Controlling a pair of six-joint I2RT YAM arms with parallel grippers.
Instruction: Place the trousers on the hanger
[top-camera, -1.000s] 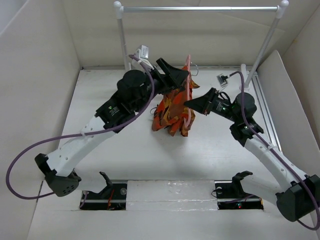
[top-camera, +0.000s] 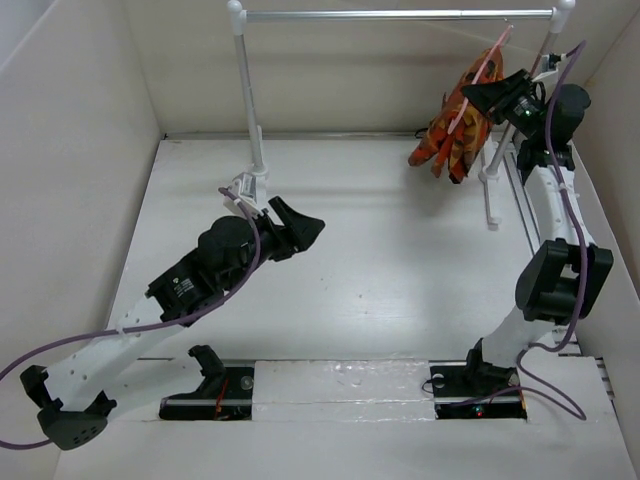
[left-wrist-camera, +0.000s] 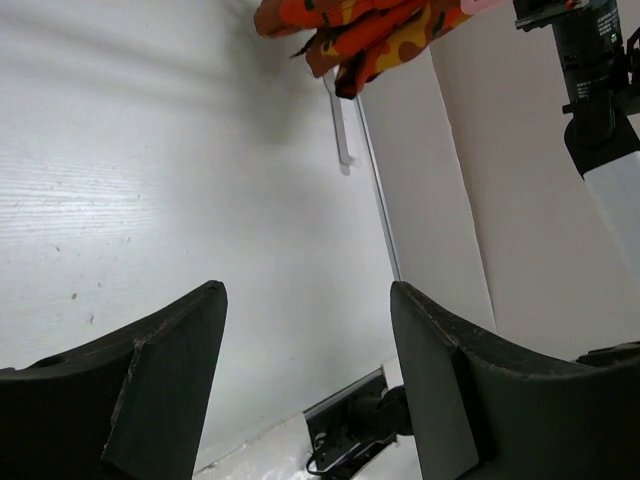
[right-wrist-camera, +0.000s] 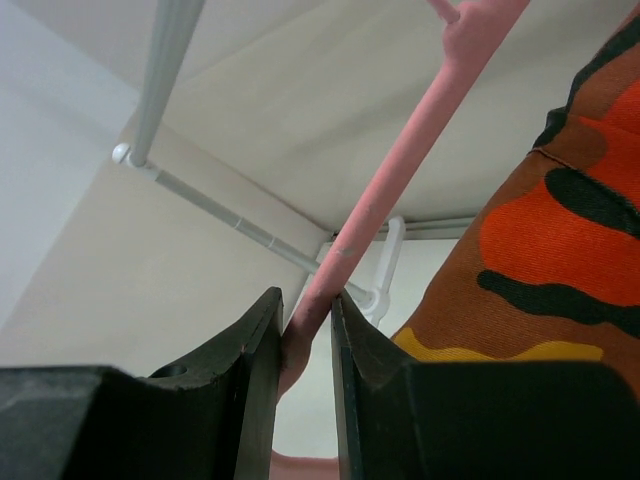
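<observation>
Orange and brown camouflage trousers (top-camera: 462, 135) hang folded over a pink hanger (top-camera: 484, 68) in the upper right of the top view, just under the rail's right end. My right gripper is shut on the pink hanger's bar, with the camouflage cloth close beside it in the right wrist view. Far to the left, my left gripper (top-camera: 300, 225) is empty above the white floor, its two fingers spread apart in the left wrist view. The trousers (left-wrist-camera: 365, 35) show there at the top edge.
A metal rail (top-camera: 400, 15) spans the back between two white posts, the left post (top-camera: 247, 100) standing behind my left arm. The right wall (top-camera: 612, 170) is close to my right arm. The white floor (top-camera: 360, 240) in the middle is clear.
The right gripper has carried hanger and trousers right and up towards the rail's right end. My left gripper has drawn back left and down, away from the trousers.
</observation>
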